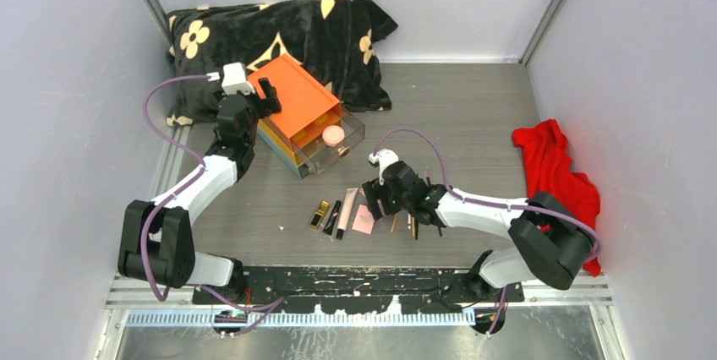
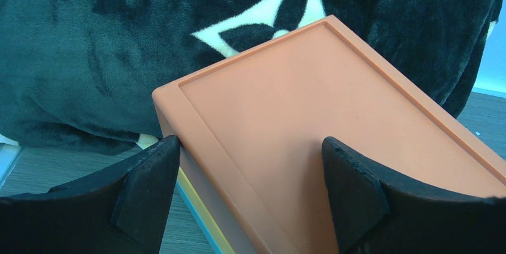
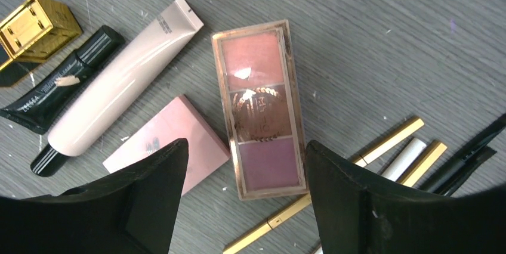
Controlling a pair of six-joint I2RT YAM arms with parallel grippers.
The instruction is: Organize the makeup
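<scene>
My left gripper is part open, its fingers over the top edge of the orange organizer [image 1: 296, 94]. A clear drawer [image 1: 317, 155] stands out at its front, holding a round pink compact [image 1: 333, 134]. My right gripper hangs open over a three-shade palette [image 3: 256, 111]. Beside that lie a pink square box [image 3: 155, 135], a pale tube [image 3: 119, 87], a black tube [image 3: 65, 81], a gold item [image 3: 36, 27] and several pencils and brushes [image 3: 406, 155].
A dark patterned blanket [image 1: 194, 47] lies behind the organizer, a red cloth [image 1: 558, 166] at the right. The table between organizer and right wall is clear at the back.
</scene>
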